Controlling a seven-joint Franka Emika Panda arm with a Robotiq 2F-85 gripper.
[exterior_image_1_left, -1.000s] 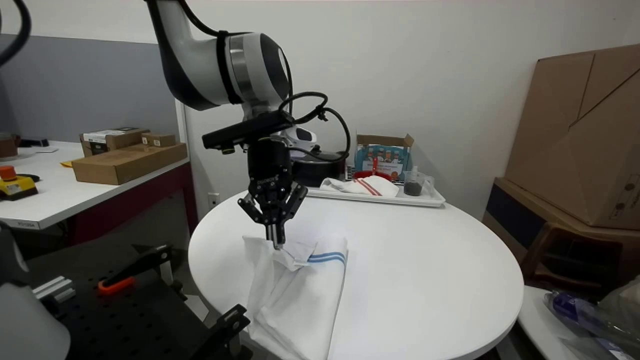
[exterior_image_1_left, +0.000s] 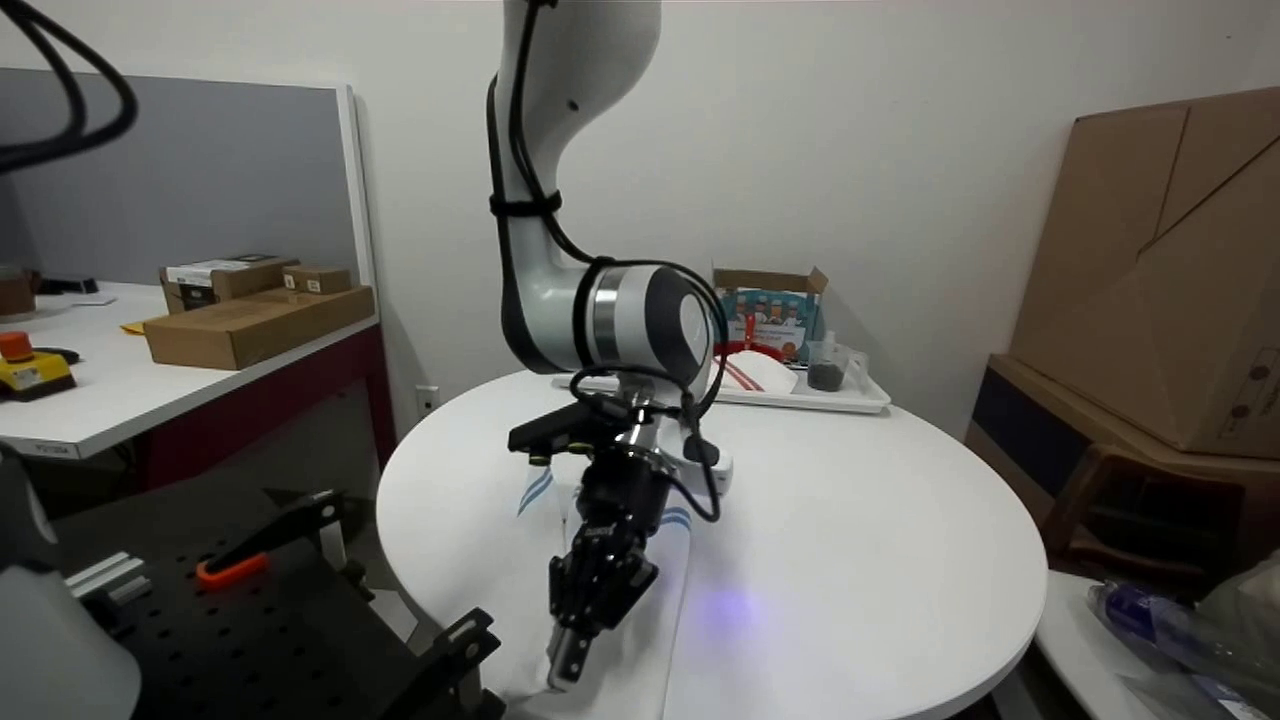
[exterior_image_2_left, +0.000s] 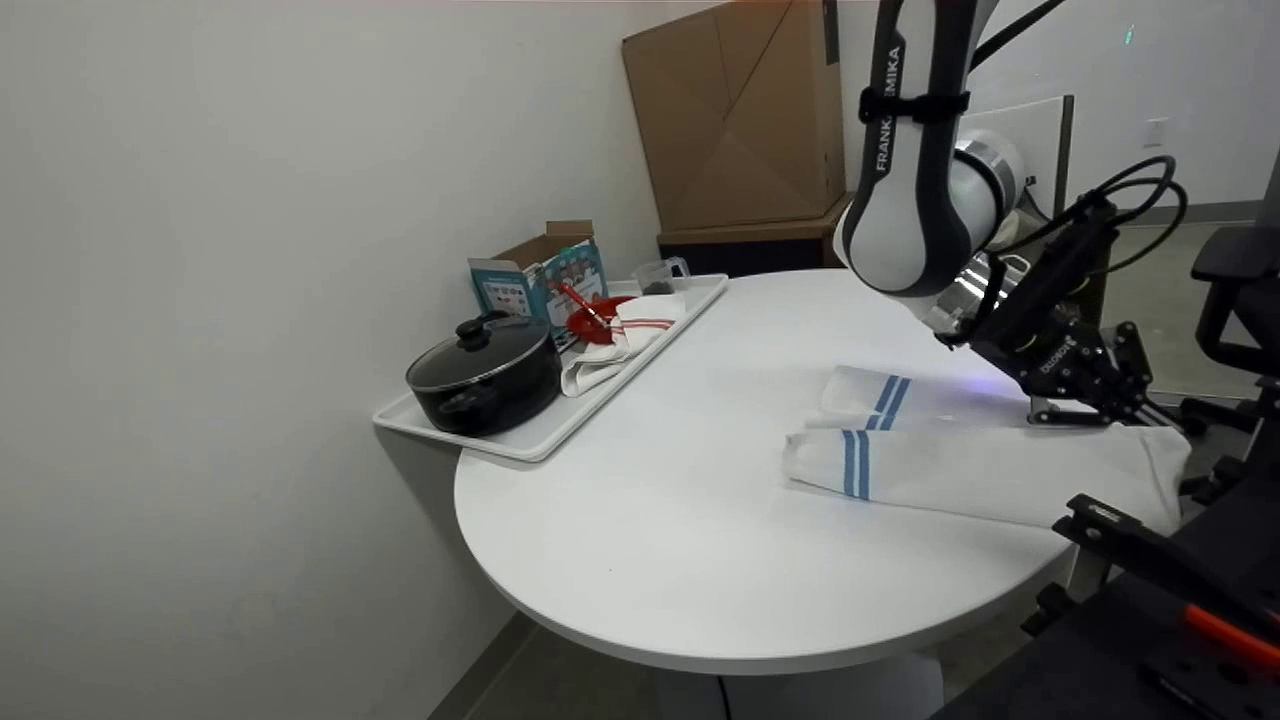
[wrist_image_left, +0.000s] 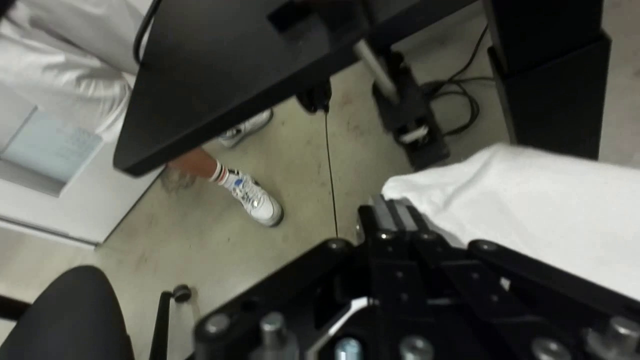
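A white cloth with blue stripes (exterior_image_2_left: 960, 468) lies on the round white table, its near end reaching the table's edge. In exterior view 1 the arm covers much of this cloth (exterior_image_1_left: 648, 648). My gripper (exterior_image_1_left: 561, 682) points down and towards the near edge, low over the cloth's near end. Its fingers are together in the wrist view, and a pointed corner of the cloth (wrist_image_left: 516, 204) comes right up to the fingertips of the gripper. Whether a thin fold is pinched between them cannot be made out.
At the back a white tray (exterior_image_2_left: 528, 452) holds a black lidded pot (exterior_image_2_left: 486, 372), a box (exterior_image_2_left: 576, 288) and a red-striped cloth (exterior_image_2_left: 624, 342). Dark equipment (exterior_image_1_left: 240, 624) borders the table at the near left. The table's right side (exterior_image_1_left: 876, 540) is bare.
My gripper has travelled from the cloth's far end to its near end and tilted over. The raised, crumpled left part of the cloth now lies lower, with a striped flap showing on the left.
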